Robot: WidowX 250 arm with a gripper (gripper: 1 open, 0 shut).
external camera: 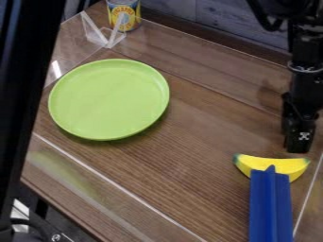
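A black robot arm comes down at the right edge, its gripper (297, 133) low over the wooden table, above and a little behind a yellow banana (284, 165). The fingertips are dark and small, so their spacing is hard to make out; nothing is seen held. The banana lies on the table with a long blue ridged object (270, 208) just in front of it, partly overlapping it in view. A green plate (109, 99) rests on the left part of the table.
A can (123, 15) and some clear plastic pieces (101, 30) stand at the back left, near the table's back edge and a grey wooden wall. The middle of the table (202, 113) is clear.
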